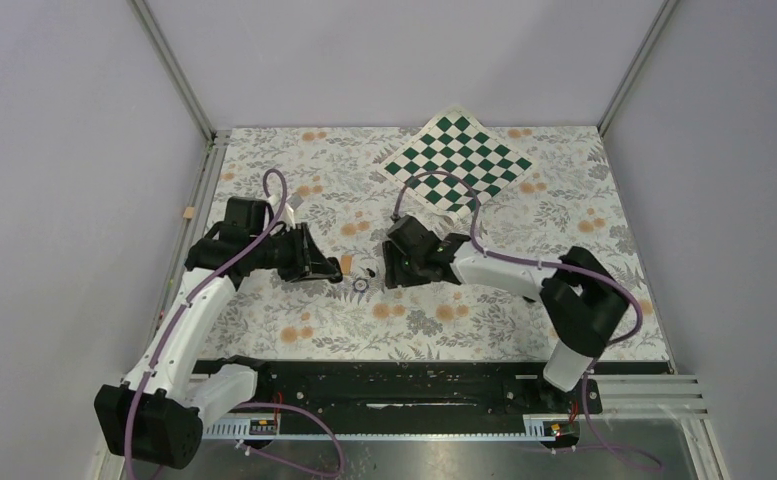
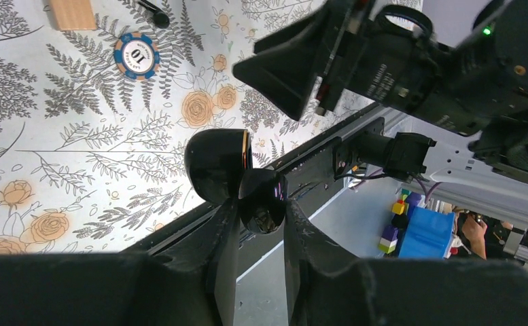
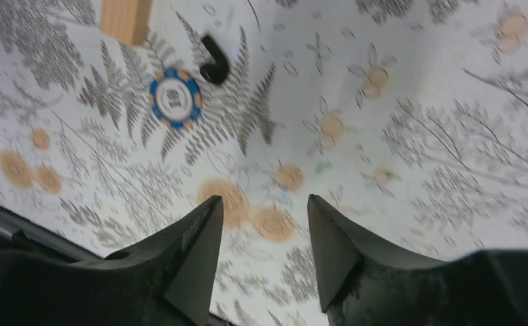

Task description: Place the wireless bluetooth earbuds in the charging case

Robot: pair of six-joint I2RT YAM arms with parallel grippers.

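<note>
A glossy black charging case (image 2: 217, 163) with a thin gold edge stands with its lid open, gripped between the fingertips of my left gripper (image 1: 326, 269). Its inside is mostly turned out of sight. One black earbud (image 3: 215, 66) lies on the patterned tabletop, its stem pointing away; it also shows as a small dark earbud (image 1: 371, 272) from above. My right gripper hovers over the table just right of that earbud, open and empty, its fingers apart. I cannot see a second earbud.
A blue-and-white poker chip (image 3: 175, 98) lies right beside the earbud, and a small wooden block (image 3: 126, 22) lies just beyond it. A green checkered board (image 1: 457, 160) rests at the back. Most of the table's right side is clear.
</note>
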